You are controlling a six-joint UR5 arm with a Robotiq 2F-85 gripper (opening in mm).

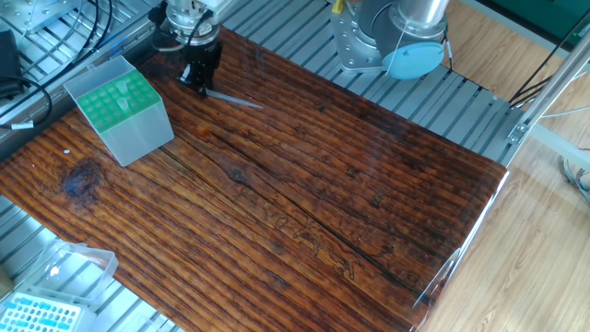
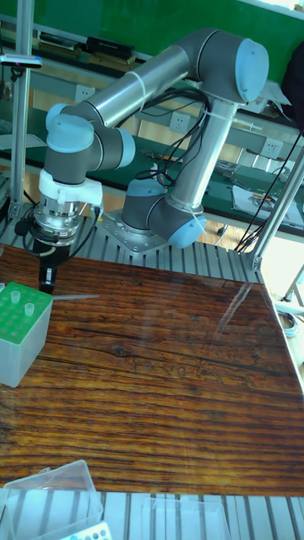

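My black gripper (image 1: 196, 86) is low over the wooden board at its back left, beyond the green-topped box. A thin clear pipette-like piece (image 1: 236, 100) reaches out from beside its fingertips towards the right. In the other exterior view the gripper (image 2: 46, 286) is partly behind the box, and the thin piece (image 2: 78, 297) runs level to its right. Whether the fingers grip that piece, or it only lies on the board touching them, cannot be made out. The translucent box (image 1: 138, 136) holds a green rack (image 1: 112, 106) with a few small clear tubes upright in it.
At the front left, off the board, are an open clear lid (image 1: 77, 269) and a white tray with blue spots (image 1: 41, 314). The arm's base (image 2: 143, 235) stands behind the board. Most of the wooden board (image 1: 323, 184) is bare to the right.
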